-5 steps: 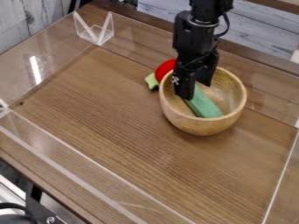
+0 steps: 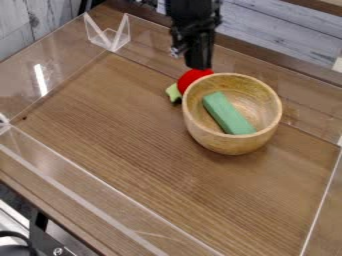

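A round tan bowl (image 2: 251, 140) stands on the wooden table at the right, holding a green elongated object (image 2: 225, 113). Behind its left rim lie a red object (image 2: 193, 78) and a small light green piece (image 2: 174, 92). My dark gripper (image 2: 203, 53) is raised above and behind them at the top centre. It is blurred, with nothing visible held in it, and its fingers are hard to make out.
A clear V-shaped plastic piece (image 2: 106, 32) stands at the back left. The wooden table (image 2: 114, 160) is clear across its left and front. A pale ledge runs along the back right.
My gripper has risen out of the bowl and moved back and slightly left. The green object stays in the bowl.
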